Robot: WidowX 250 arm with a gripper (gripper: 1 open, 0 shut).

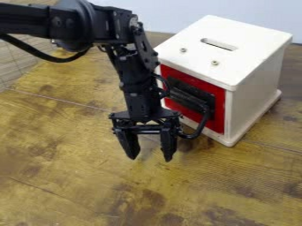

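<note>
My black gripper (150,150) points down above the wooden floor, just in front and to the left of a white box (252,92), its two fingers apart with nothing between them. The box has a red front panel (210,91) with a dark insert, partly hidden behind my arm and its cable, and a slotted top with two small bolts.
The wooden surface (83,177) is clear in front and to the left. A pale wall stands behind the box, and a wire-like mesh shows at the far left edge.
</note>
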